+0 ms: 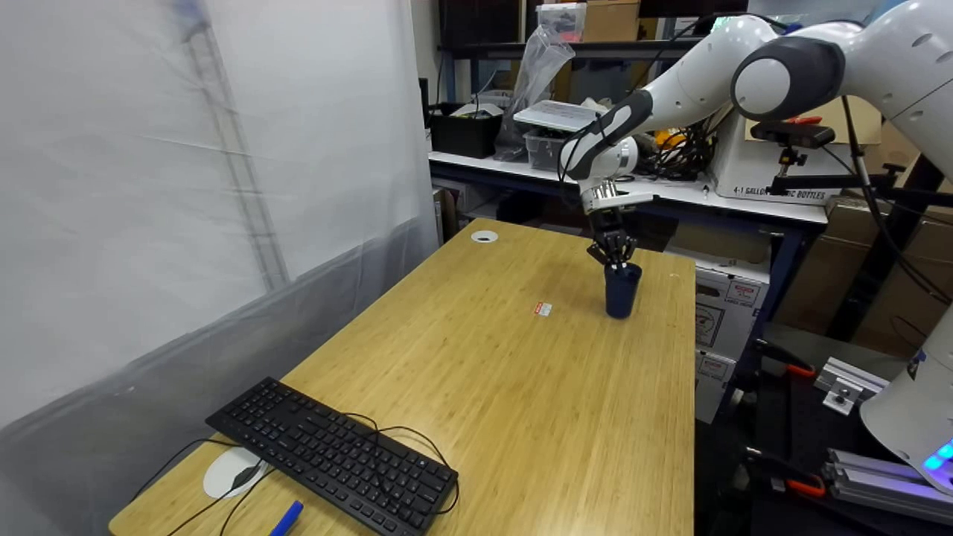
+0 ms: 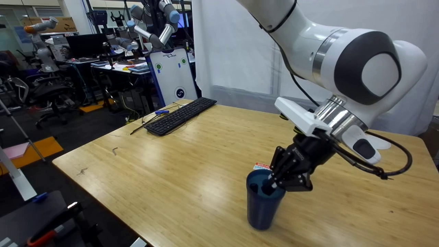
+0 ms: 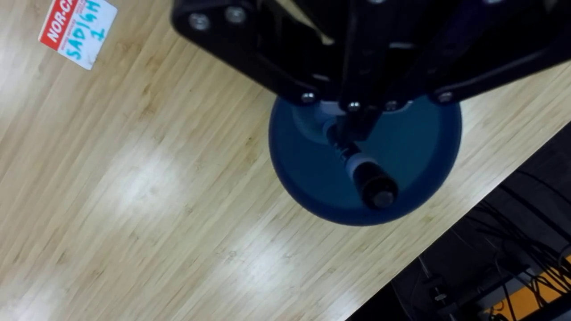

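A dark blue cup [image 1: 622, 293] stands upright on the wooden table [image 1: 500, 357], near its right edge in exterior view 1. At the cup's mouth is my gripper [image 2: 271, 184], shut, its fingertips reaching in over the rim. Looking down in the wrist view, the cup [image 3: 428, 176] holds a marker [image 3: 377, 187] with a black end, leaning inside. The marker passes close below my gripper; contact between them cannot be made out, and the dark fingers hide part of the cup's interior.
A red and white label [image 3: 77, 32] lies flat beside the cup. At the table's far end from the cup are a black keyboard [image 1: 335, 455] with its cable and a blue pen-like object [image 1: 287, 517]. The table's middle is clear.
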